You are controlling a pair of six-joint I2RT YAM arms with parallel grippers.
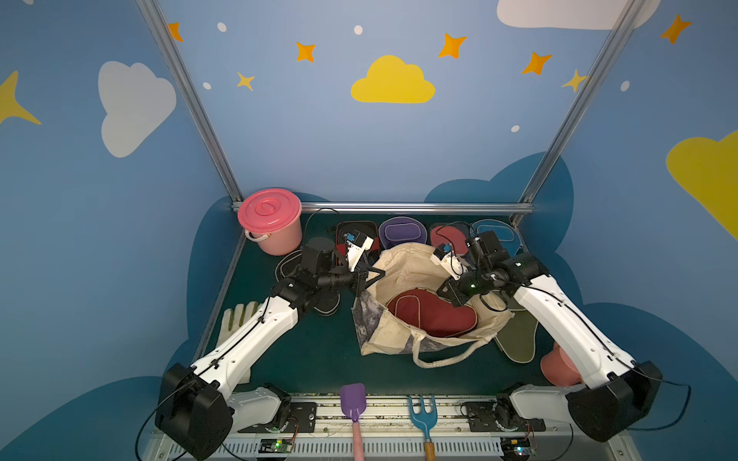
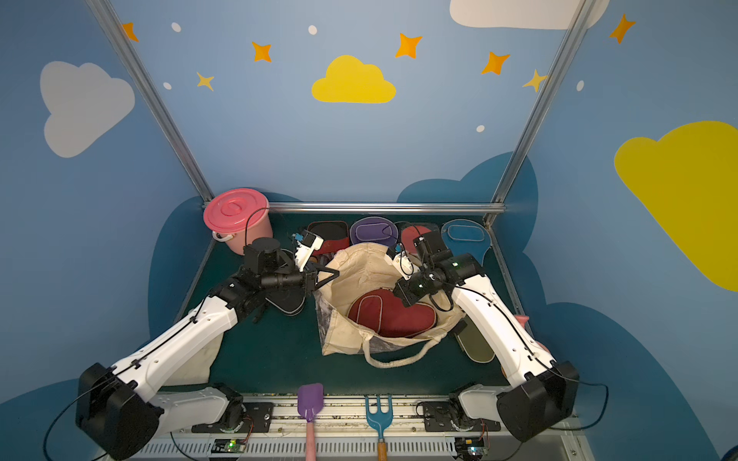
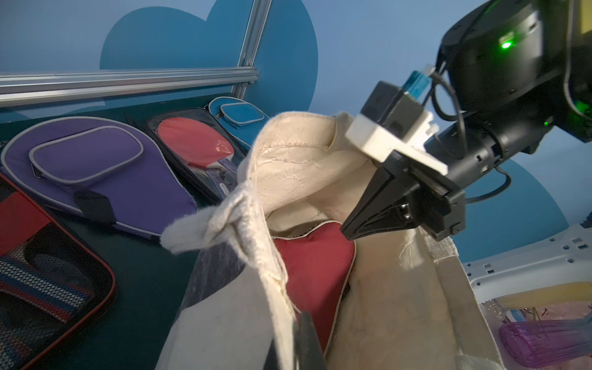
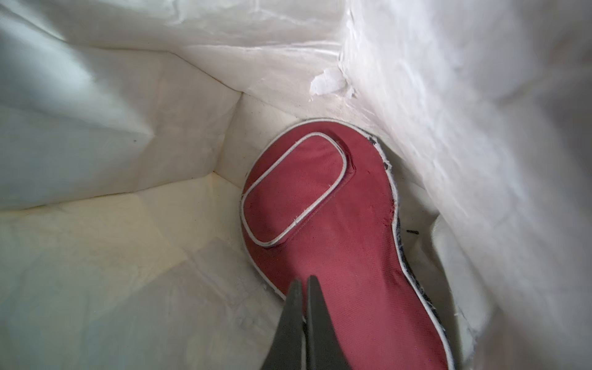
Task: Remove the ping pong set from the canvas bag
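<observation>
The red ping pong case [image 1: 434, 313] with pale piping lies inside the open canvas bag [image 2: 346, 342], its rounded end and oval pocket showing in the right wrist view. My left gripper [image 1: 376, 278] is shut on the bag's left rim; the pale edge [image 3: 280, 302] runs down between its dark fingertips. On the other side, my right gripper is shut over the bag opening, above the case. Nothing shows between its fingers. Whether its tips touch the case is unclear.
Behind the bag lie a purple case [image 1: 403, 232], a black-red case [image 1: 357, 235] and a blue case [image 1: 496, 232]. An olive case [image 1: 516, 338] is at the right, a pink bucket [image 1: 269, 223] back left. Green table is bare in front of the bag.
</observation>
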